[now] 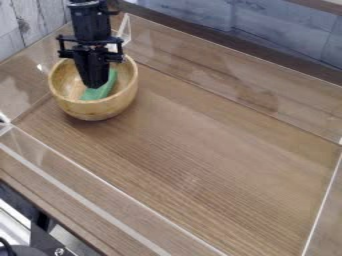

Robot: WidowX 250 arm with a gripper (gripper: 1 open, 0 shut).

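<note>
A wooden bowl [118,100] sits at the left of the tabletop with a green oblong object [99,91] inside. The black gripper [94,68] is over the bowl's back part, its fingers down at the upper end of the green object. It looks narrowed onto that end, though the fingertips partly hide the contact.
The wooden table [214,160] is clear across the middle and right. A pale edge runs along the left and another along the far right.
</note>
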